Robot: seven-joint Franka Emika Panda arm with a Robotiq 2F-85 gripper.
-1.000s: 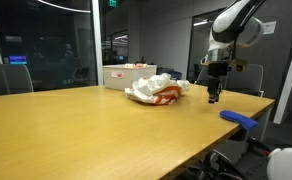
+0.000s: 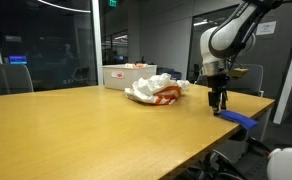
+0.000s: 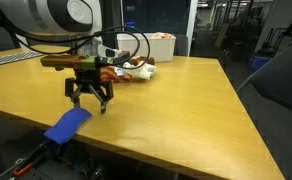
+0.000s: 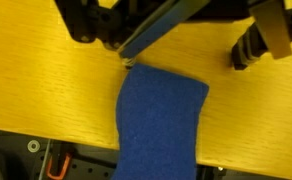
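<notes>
A flat blue piece, perhaps a folded cloth (image 3: 68,125), lies at the table's edge and reaches out past it. In the wrist view the blue cloth (image 4: 158,118) fills the lower middle, its near end on the wood. My gripper (image 3: 89,105) is low over the table, its fingers wide apart. Seen from the wrist, the gripper has one finger (image 4: 242,55) clear to the right of the cloth, while the left one is close to the cloth's upper corner. Nothing is held between them. Whether the left fingertip touches the cloth I cannot tell.
A crumpled white and orange bag (image 2: 154,91) rests farther back on the table (image 2: 76,130), with a white box (image 2: 126,76) behind it. Much of the tabletop is bare. Beyond the edge is the dark robot mount, and a cable loops around the arm.
My gripper has come down towards the tabletop, beside the blue cloth. The cloth, bag and box have stayed where they were.
</notes>
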